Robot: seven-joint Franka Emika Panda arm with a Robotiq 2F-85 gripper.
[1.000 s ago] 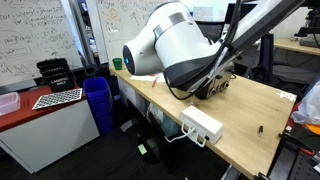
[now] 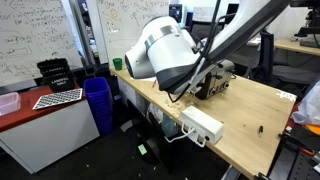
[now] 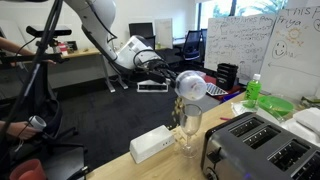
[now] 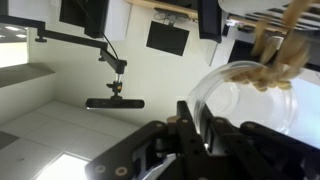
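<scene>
A clear cup (image 3: 190, 84) is held tilted over by my gripper, which is shut on it. In the wrist view the see-through cup (image 4: 225, 105) lies just beyond the dark fingers. Tan pieces (image 4: 268, 62) show blurred at its mouth. In exterior view 2 some brown pieces (image 3: 179, 108) are in the air below the cup. A clear stemmed glass (image 3: 190, 122) stands upright on the table beneath it. The white arm hides the fingers and the cup in exterior view 1.
A silver toaster (image 3: 262, 145) stands close beside the glass. On the other side lies a white box (image 3: 152, 143) near the table edge. A green bottle (image 3: 253, 88) and a green bowl (image 3: 275, 103) are farther back. Bare table (image 2: 242, 130) shows at the right in exterior view 1.
The white arm has shifted a little to the left in exterior view 1, its outline keeping much the same bent shape. The table objects have stayed put.
</scene>
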